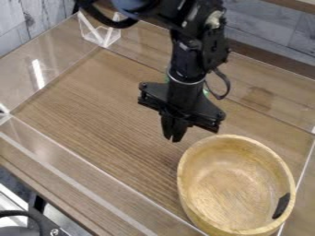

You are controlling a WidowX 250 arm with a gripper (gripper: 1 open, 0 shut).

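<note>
My black gripper (175, 129) hangs over the middle of the wooden table (87, 111), shut, with nothing seen between its fingertips. Its tips are just behind and left of a large cream oval bowl (234, 189) at the front right. A green object (209, 93) is mostly hidden behind the arm, so what it is I cannot tell.
A clear plastic container (99, 26) stands at the back left. The table's left and middle are bare. Wooden walls or edges border the back, and a dark cable or object lies beyond the near left corner.
</note>
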